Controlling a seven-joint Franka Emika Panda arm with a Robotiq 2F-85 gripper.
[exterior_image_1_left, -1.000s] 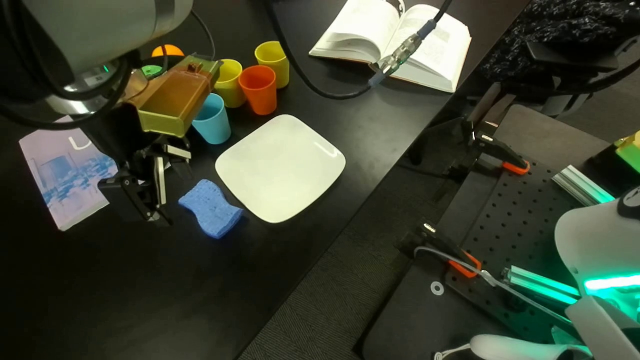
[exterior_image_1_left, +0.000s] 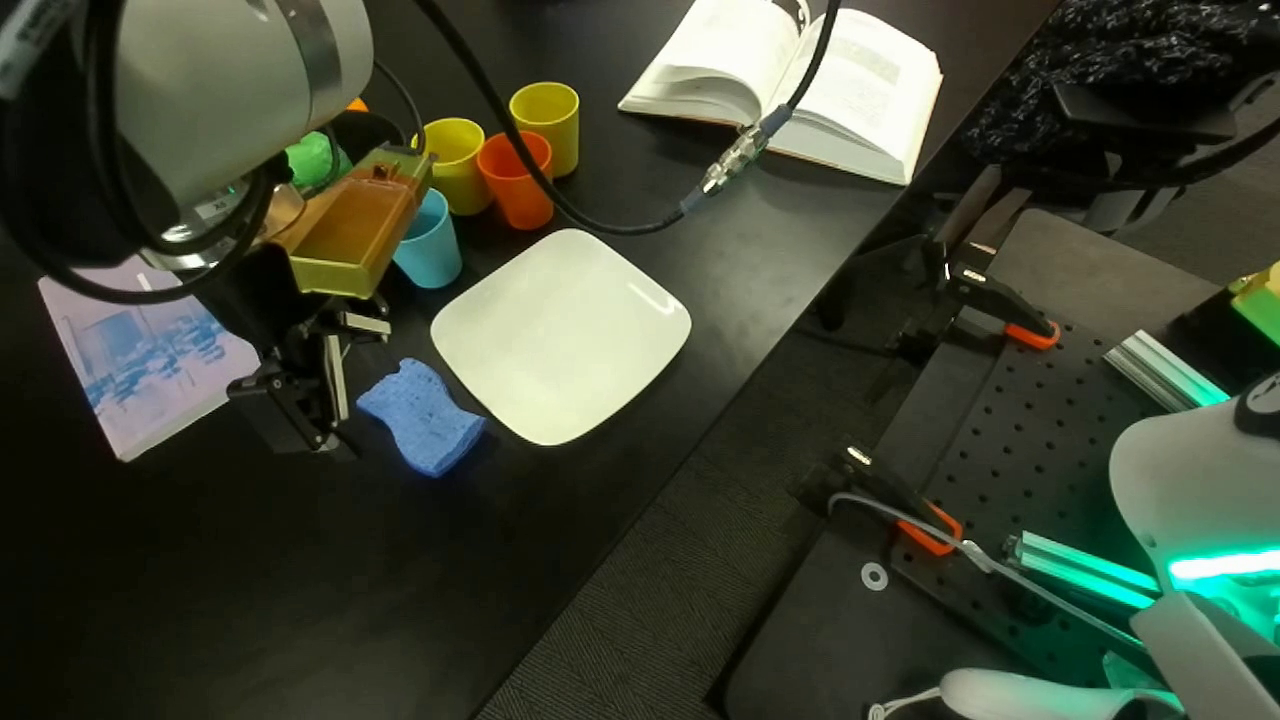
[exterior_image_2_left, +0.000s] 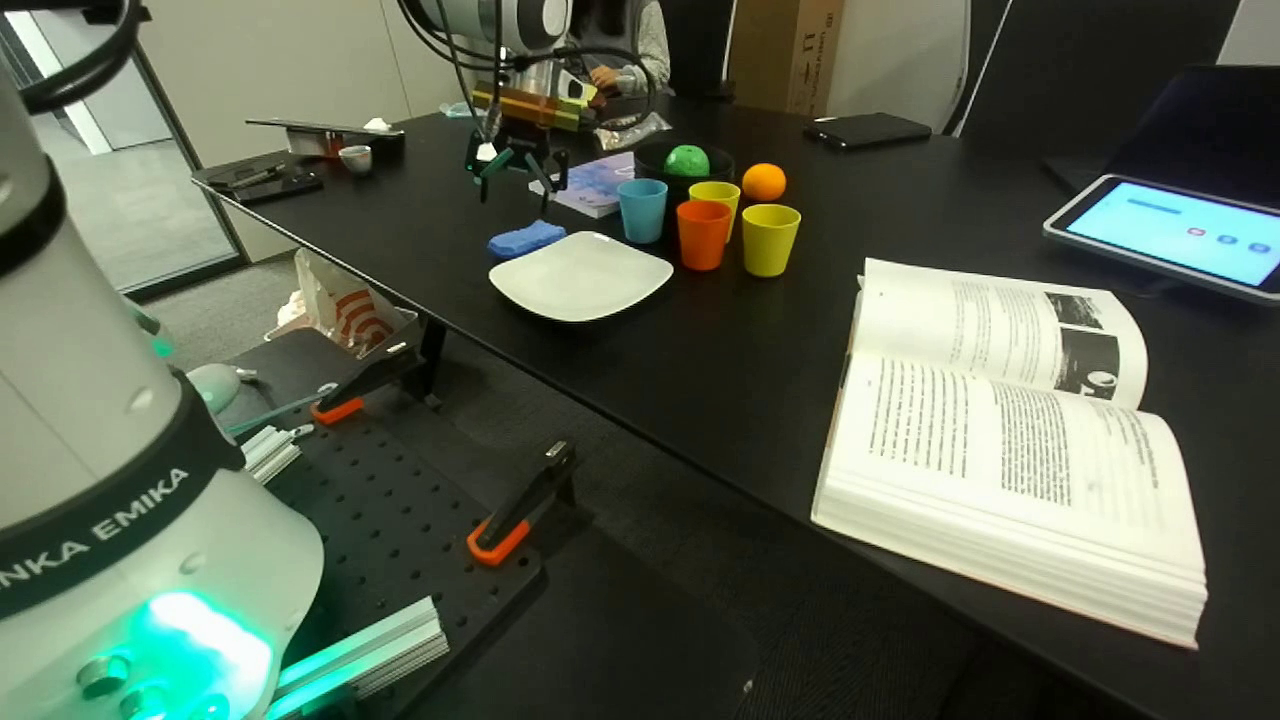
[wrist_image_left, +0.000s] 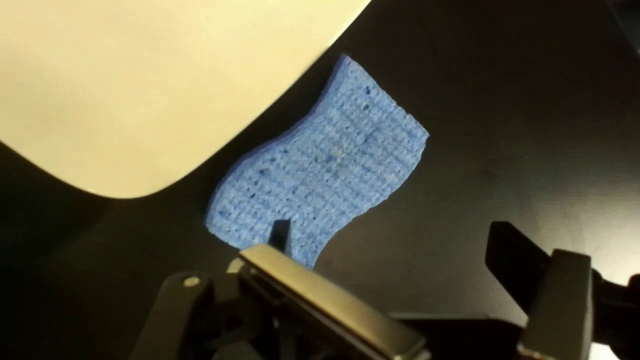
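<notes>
A wavy-edged blue sponge (exterior_image_1_left: 422, 416) lies flat on the black table, close beside a square white plate (exterior_image_1_left: 561, 336). My gripper (exterior_image_1_left: 356, 386) hangs above the table near the sponge, on the side away from the plate's far end. Its fingers are open and empty. In the wrist view the sponge (wrist_image_left: 330, 159) lies ahead and to the left of the gripper, one finger covering part of its near end. The plate (wrist_image_left: 150, 78) fills the upper left there. Exterior view 2 shows the gripper (exterior_image_2_left: 516, 192) higher than the sponge (exterior_image_2_left: 525, 239).
Several cups, including a blue cup (exterior_image_1_left: 428, 240) and an orange cup (exterior_image_1_left: 517, 180), stand behind the plate. A black bowl (exterior_image_2_left: 657, 157) holds a green ball (exterior_image_2_left: 687, 161). A purple booklet (exterior_image_1_left: 144, 348) lies beneath the arm. An open book (exterior_image_1_left: 798, 84) is farther off. The front table is clear.
In exterior view 1 my gripper has moved slightly right and down, closer to the sponge. The arm's cable has swung left. The sponge, plate and cups stay put.
</notes>
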